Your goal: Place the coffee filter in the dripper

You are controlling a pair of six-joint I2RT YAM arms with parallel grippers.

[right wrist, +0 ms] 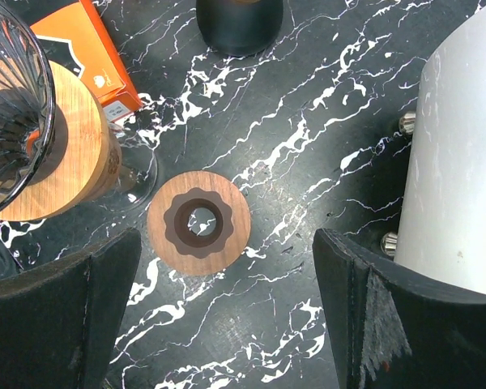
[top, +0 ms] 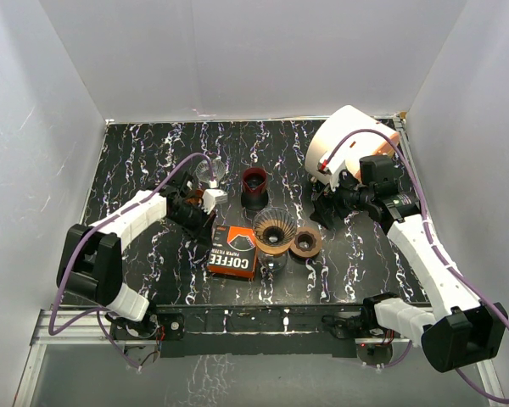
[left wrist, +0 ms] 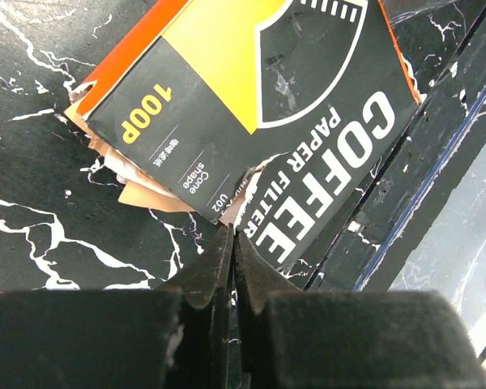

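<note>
The orange and black coffee filter box (top: 232, 253) lies flat at the front middle, torn, with brown paper edges (left wrist: 154, 194) poking from one side in the left wrist view. My left gripper is shut at the box's torn side, nothing visible held between its fingers. The dripper (top: 273, 229), a wire cone on a wooden ring over glass, stands right of the box. My right gripper is open above the table, right of the dripper, holding nothing.
A wooden ring (right wrist: 198, 259) lies right of the dripper. A dark red cup (top: 254, 181) stands behind. A large white cylinder (top: 339, 136) occupies the back right; a clear item (top: 210, 170) sits at back left.
</note>
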